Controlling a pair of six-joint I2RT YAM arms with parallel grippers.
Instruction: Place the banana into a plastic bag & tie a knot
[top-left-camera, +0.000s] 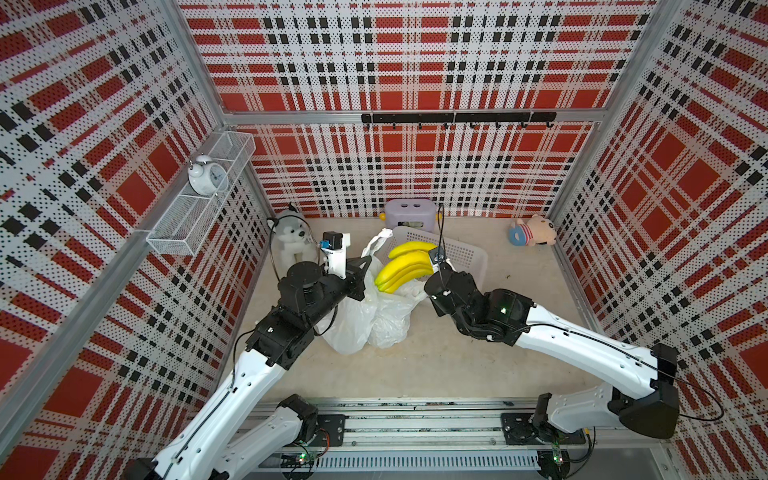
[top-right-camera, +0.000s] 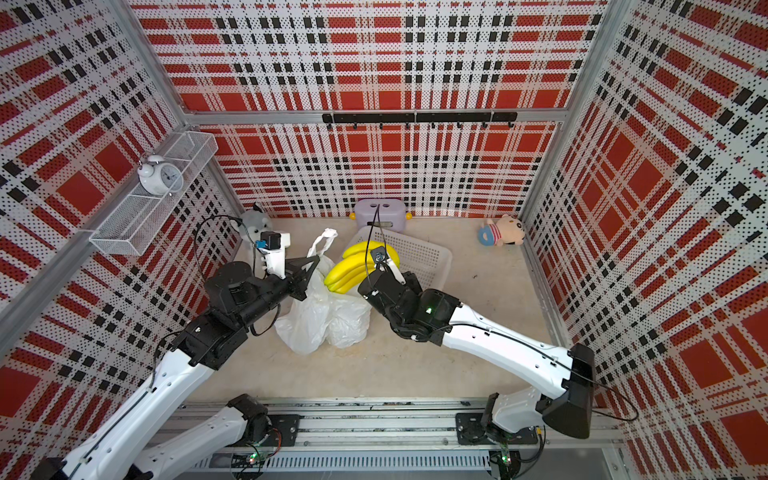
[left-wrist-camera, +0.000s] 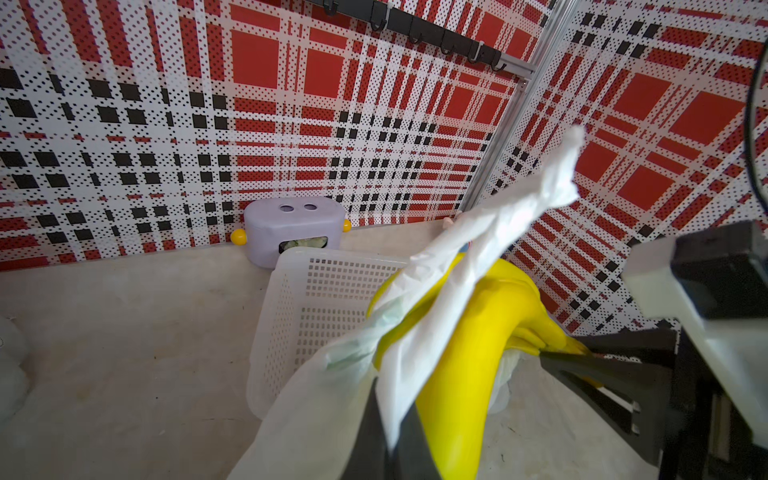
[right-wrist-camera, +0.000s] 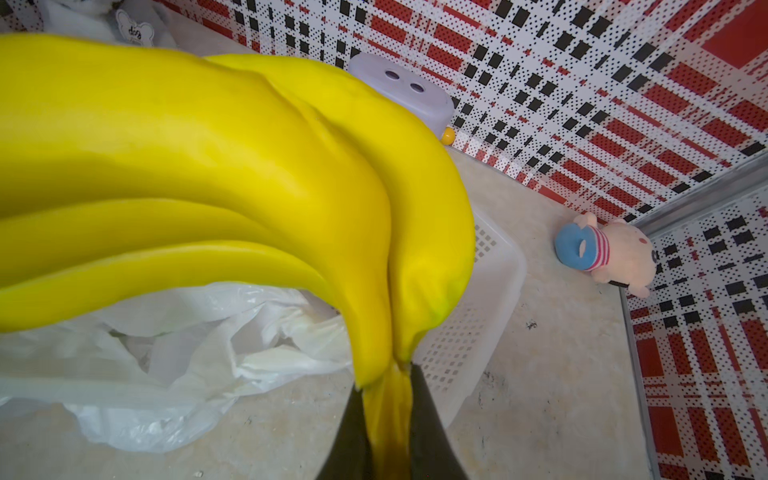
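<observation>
A white plastic bag (top-left-camera: 356, 320) hangs at the middle of the table, gathered upward at its left side, where my left gripper is shut on a twisted handle strip (left-wrist-camera: 488, 232). A yellow bunch of bananas (right-wrist-camera: 208, 152) is held by its stem in my right gripper, which is shut on it. In the top left view the bananas (top-left-camera: 400, 268) hang over the bag's opening, their lower tips close to or inside it; I cannot tell which.
A white perforated basket (right-wrist-camera: 472, 320) lies behind the bananas. At the back stand a lilac toy (top-left-camera: 409, 209) and a grey plush dog (top-left-camera: 294, 240); a pink plush toy (top-left-camera: 532, 232) lies back right. The front table is clear.
</observation>
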